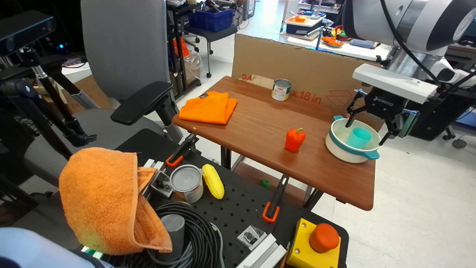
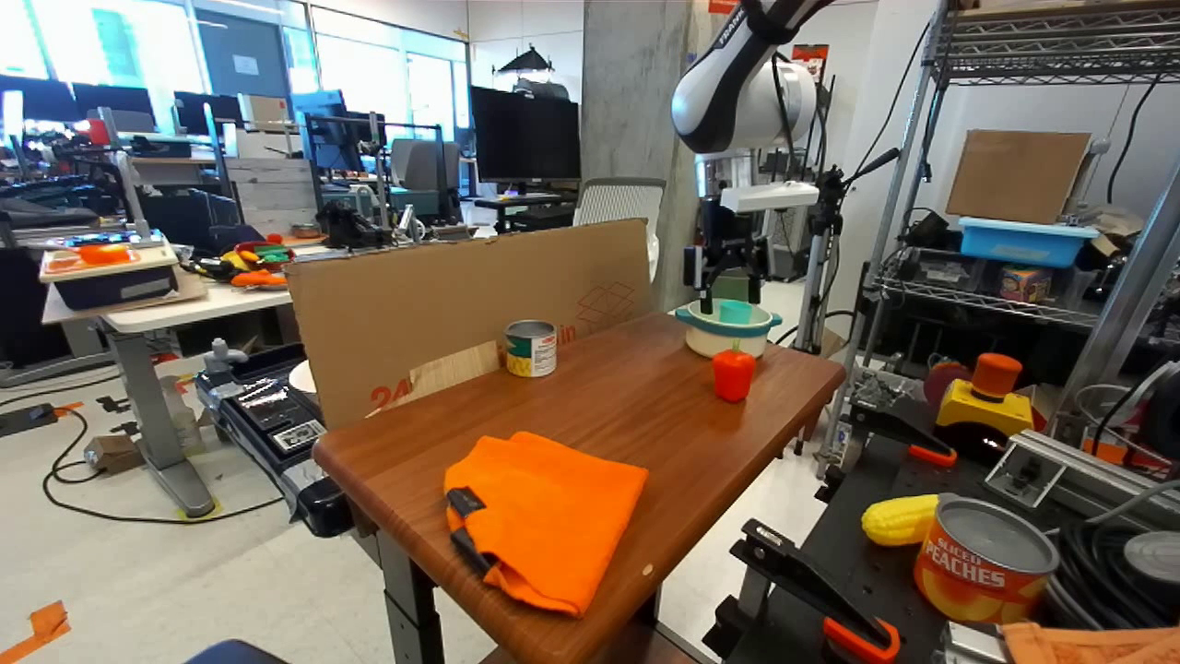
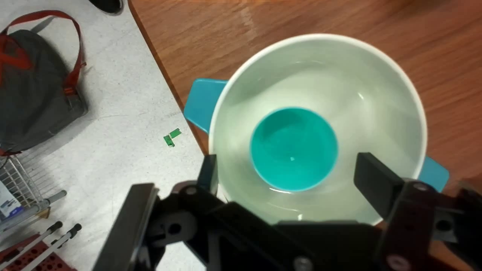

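A teal cup point(image 3: 293, 149) stands inside a cream pot point(image 3: 375, 90) with teal handles, at the right end of the brown table point(image 1: 267, 120). My gripper point(image 1: 366, 134) is just over the pot, its fingers wide open. In the wrist view the fingers point(image 3: 377, 183) straddle the lower part of the pot, one at the left rim and the other over the inside right. The cup lies between and beyond them, with nothing held. Whether a finger touches the rim, I cannot tell.
An orange-red pepper point(image 1: 295, 139) sits left of the pot. Farther along are a can point(image 1: 281, 89) and a folded orange cloth point(image 1: 209, 108). A cardboard sheet point(image 2: 476, 304) walls the table's back edge. The table's middle is largely clear.
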